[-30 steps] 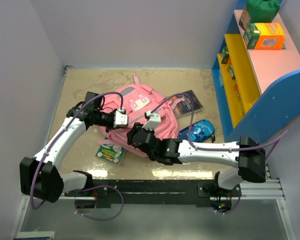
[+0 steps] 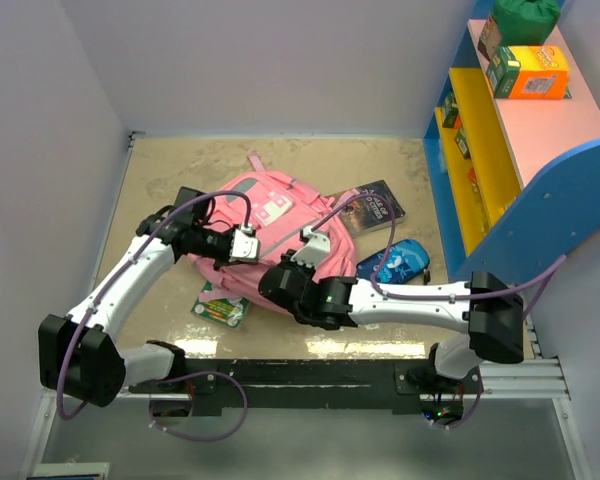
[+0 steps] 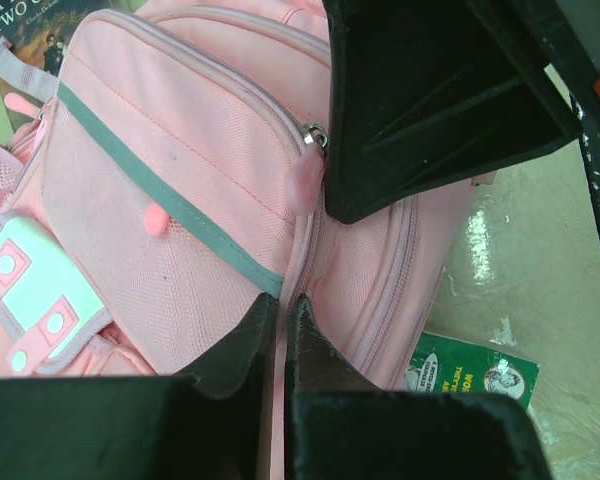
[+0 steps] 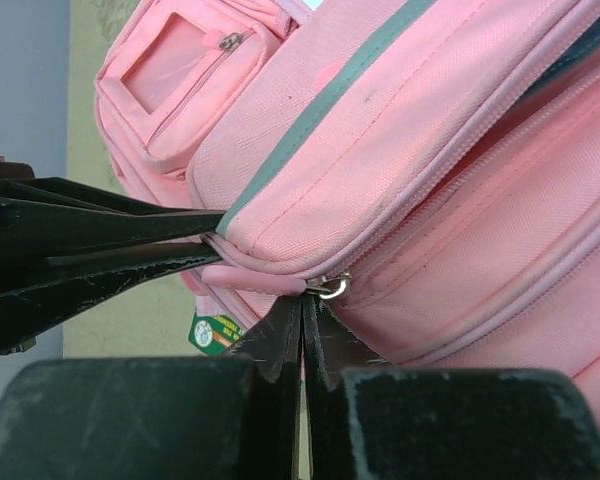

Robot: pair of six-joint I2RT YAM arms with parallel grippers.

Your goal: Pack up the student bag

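The pink student bag [image 2: 290,205] lies on the table under both arms. My left gripper is shut on the bag's seam at a front corner, with pink fabric pinched between its fingertips. Close beside it, my right gripper is shut at the zipper pull [image 4: 255,280], its tips against the small metal ring. Whether the ring is between those fingers is hard to see. Beyond the pull, the zipper stands parted, and something dark blue [image 4: 585,45] shows inside the gap.
Right of the bag lie a dark book [image 2: 380,205] and a blue pouch [image 2: 400,262]. A green booklet [image 2: 220,308] is partly under the bag's front left. The shelf unit [image 2: 540,235] at the right carries an orange-green box [image 2: 530,72] and a green bag [image 2: 525,20].
The bag has shifted and turned slightly left, its top strap moving left too. My right gripper moved a little right. The left gripper has barely moved.
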